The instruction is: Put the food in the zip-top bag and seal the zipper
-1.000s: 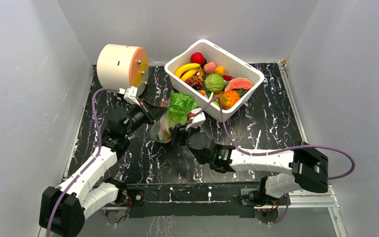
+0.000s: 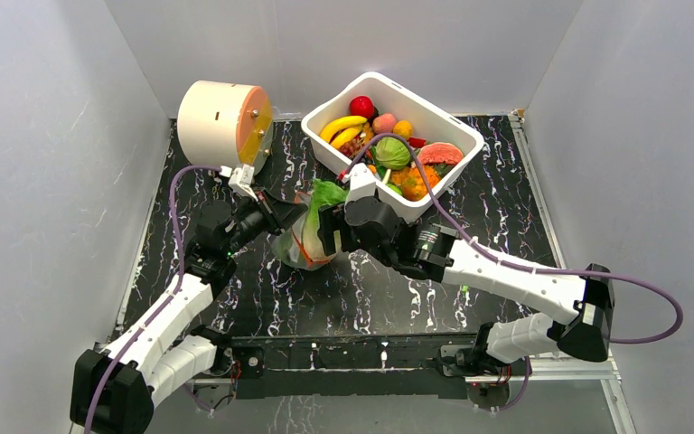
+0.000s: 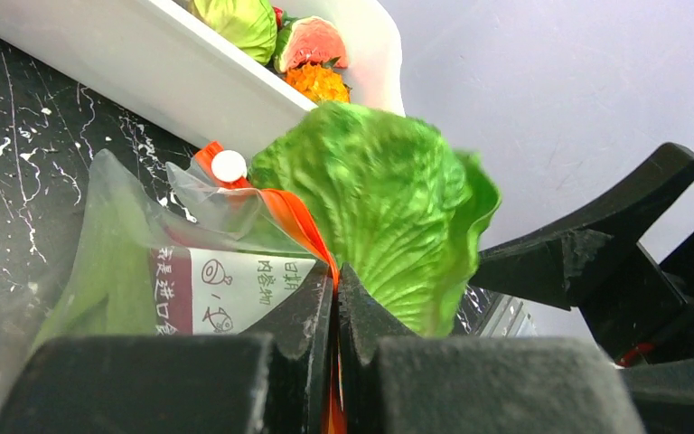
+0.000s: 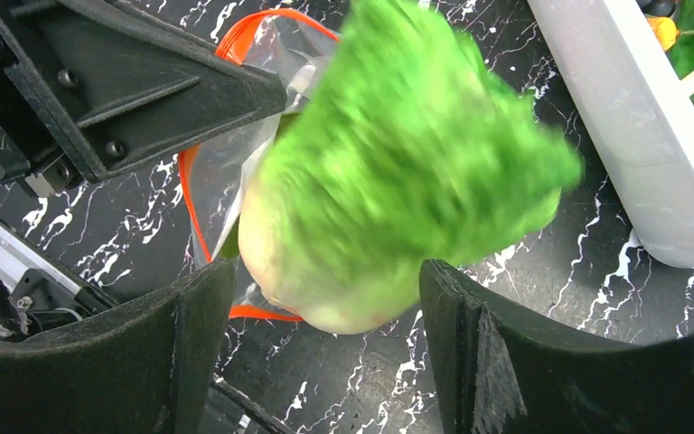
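Observation:
My left gripper is shut on the orange zipper edge (image 3: 300, 221) of a clear bag (image 3: 113, 235), which bears a white label and has green food inside. A leafy green lettuce (image 4: 398, 154), blurred in the right wrist view, lies across the bag's mouth, its pale base beside the orange rim (image 4: 190, 194). How far its base sits inside the bag I cannot tell. My right gripper is open over the lettuce; its fingers (image 4: 203, 316) stand wide, clear of the leaf. From above, both grippers partly cover the bag.
A white bin (image 2: 463, 137) full of play food, with a cabbage (image 2: 392, 153) and bananas (image 2: 343, 129), stands close behind the bag. At the back left is a cream cylinder (image 2: 212, 122). Bare black marbled table (image 2: 497, 226) lies to the right.
The lettuce has shifted and tipped lower at the bag's mouth. The left gripper moved slightly toward the front and down.

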